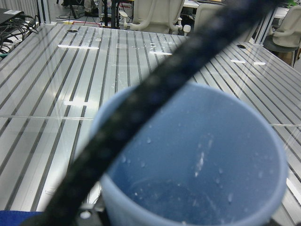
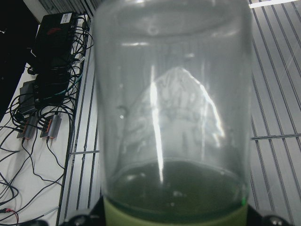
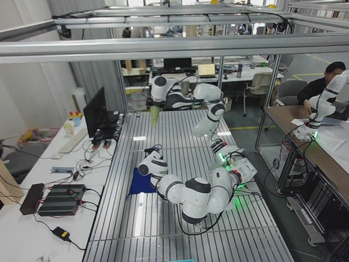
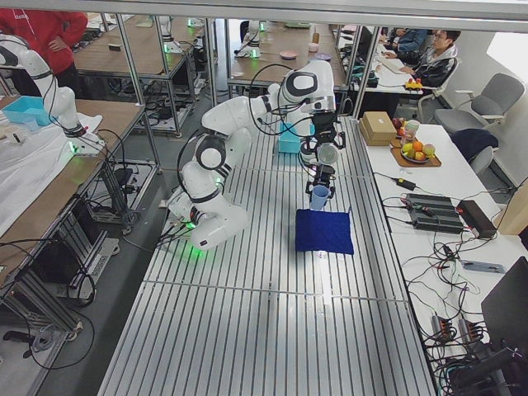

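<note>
A blue cup point(image 4: 320, 196) with droplets inside is held by my left gripper point(image 4: 321, 188) over the navy cloth point(image 4: 323, 233); the cup point(image 1: 193, 155) fills much of the left wrist view, crossed by a blurred black cable. My right gripper is shut on a clear container with green lower part point(image 2: 174, 122), seen close in the right wrist view; this green container point(image 3: 154, 113) is raised above the far end of the table in the camera left view.
A slatted metal table point(image 4: 247, 338) is mostly clear. Beside it, white desks hold a monitor point(image 3: 96, 117), cables, power boxes point(image 3: 60, 202) and a fruit tray point(image 4: 417, 157). A light-blue bin point(image 4: 289, 144) stands at one end.
</note>
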